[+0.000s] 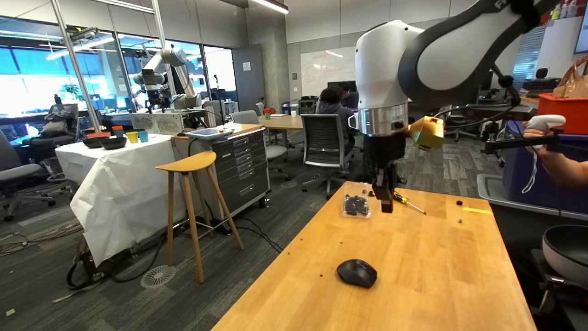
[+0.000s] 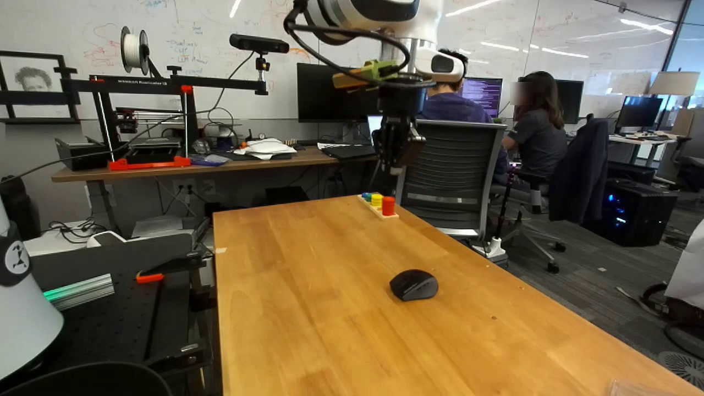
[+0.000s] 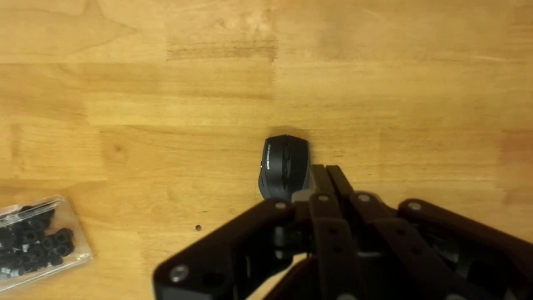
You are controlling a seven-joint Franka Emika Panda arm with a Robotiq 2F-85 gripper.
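Observation:
A black computer mouse (image 1: 357,273) rests on the wooden table, clear of anything else. In exterior view 2 the same mouse (image 2: 414,285) lies near the table's middle. My gripper (image 1: 387,207) hangs well above the tabletop, roughly over the mouse. From the wrist, the mouse (image 3: 285,166) appears just left of the fingertips, and its near end is partly covered by the gripper. The two fingers lie against each other, with nothing showing between them.
A clear box of small black parts (image 1: 356,205) stands at the table's far left in exterior view 1, with a yellow screwdriver (image 1: 409,203) beside it. Coloured pegs on a wooden board (image 2: 383,205) sit at one corner. Much of the table is bare.

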